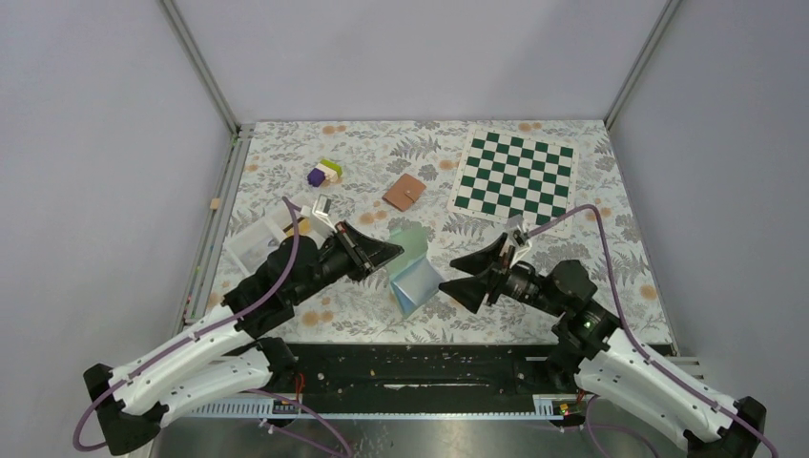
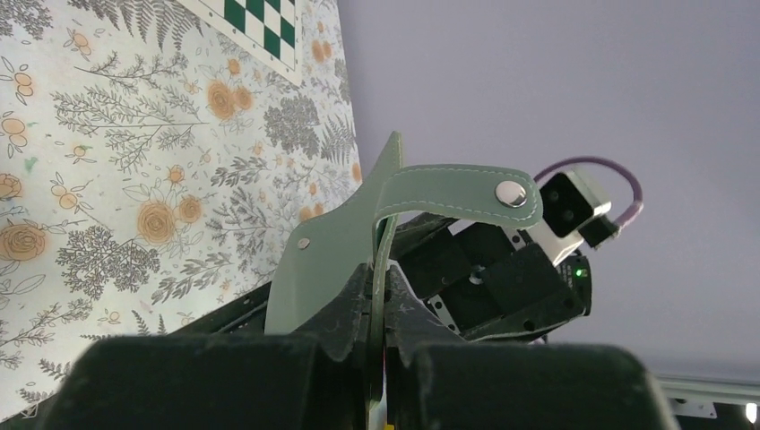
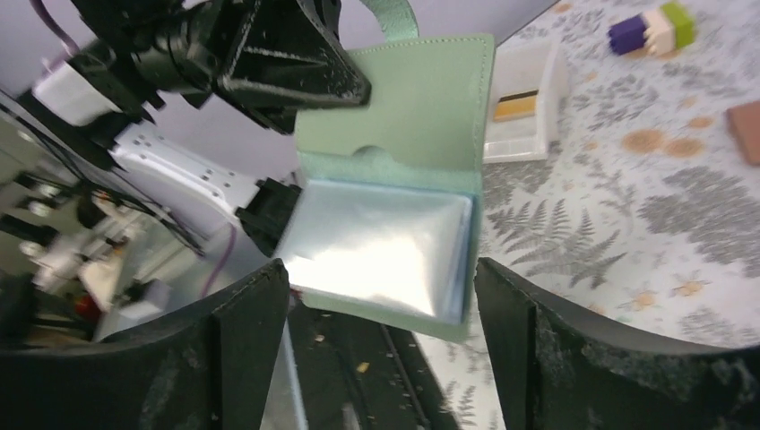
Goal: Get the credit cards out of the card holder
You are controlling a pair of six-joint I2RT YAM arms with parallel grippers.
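Observation:
The pale green card holder [image 1: 408,250] hangs unfolded above the table, its clear pocket [image 3: 376,242] below the green flap. My left gripper [image 1: 397,252] is shut on an edge of that flap. In the left wrist view, the thin green edge [image 2: 377,358] runs between its fingers, and a strap with a snap [image 2: 510,193] sticks out. My right gripper [image 1: 446,276] stands open at the right of the pocket, fingers spread. From the right wrist view, the pocket appears between those fingertips, apart from them. The pocket looks whitish; individual cards cannot be made out.
A brown wallet [image 1: 404,192] lies at the table's middle back. The green checkerboard [image 1: 513,176] is at the back right, small coloured blocks [image 1: 325,173] at the back left. A white tray [image 1: 252,245] sits behind the left arm. Floral table is free between wallet and holder.

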